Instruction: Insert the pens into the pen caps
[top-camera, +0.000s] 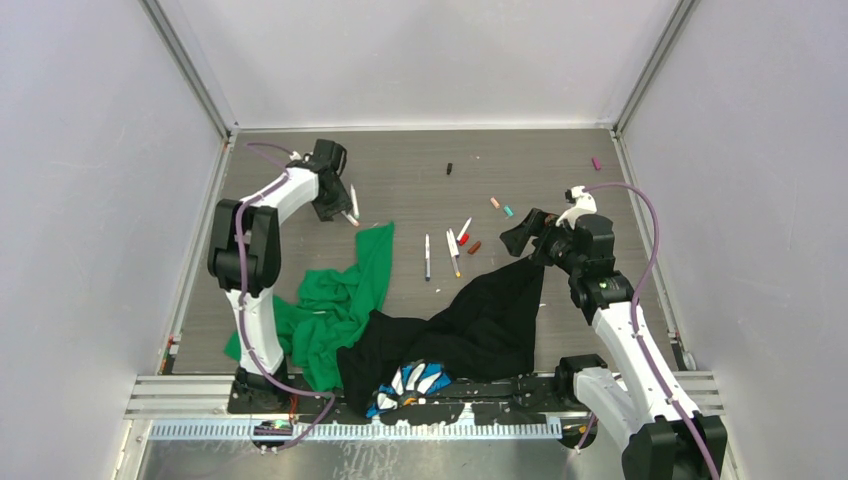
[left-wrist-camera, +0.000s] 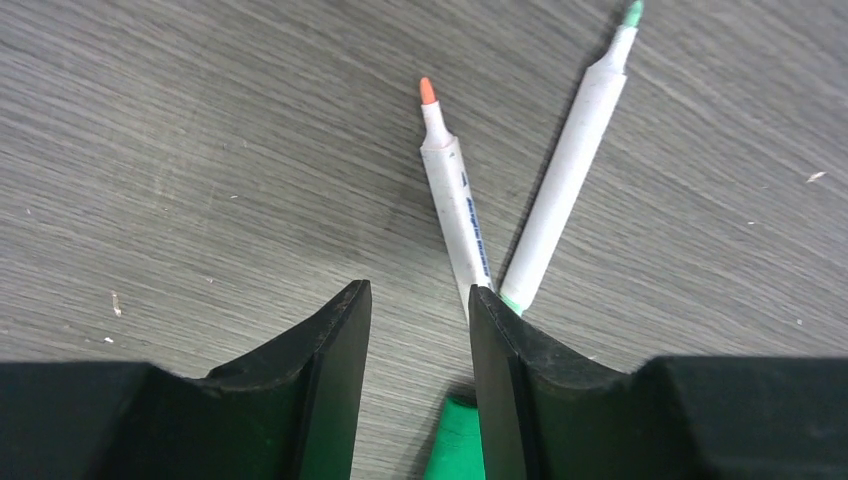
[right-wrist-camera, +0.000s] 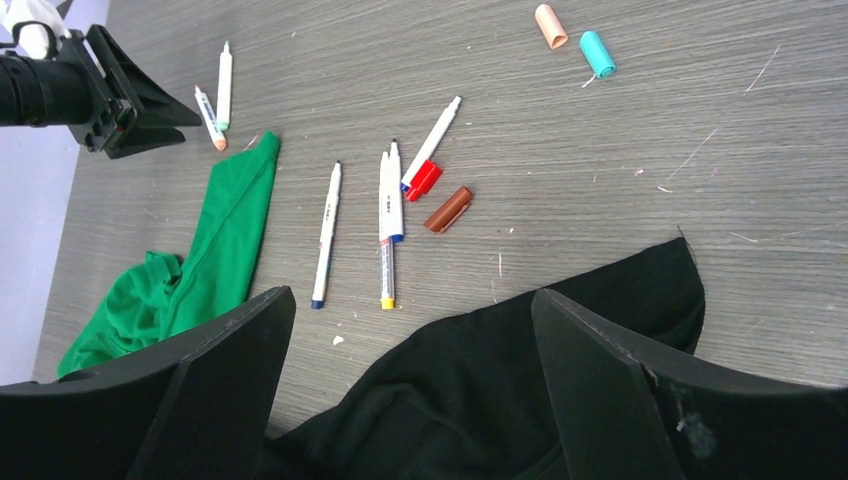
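In the left wrist view my left gripper is part open above the table, its gap empty. The orange-tipped white pen lies by the right finger, which hides its lower end; whether they touch is unclear. Beside it lies a green-tipped pen. My right gripper stands open and empty above the black cloth. Several white pens, one navy-ended and one yellow-ended, lie mid-table near a red cap and a brown cap. Farther off are a peach cap and a teal cap.
A green cloth and a black cloth cover the front of the table. A black cap lies at the back and a magenta cap at the back right. The back of the table is mostly clear.
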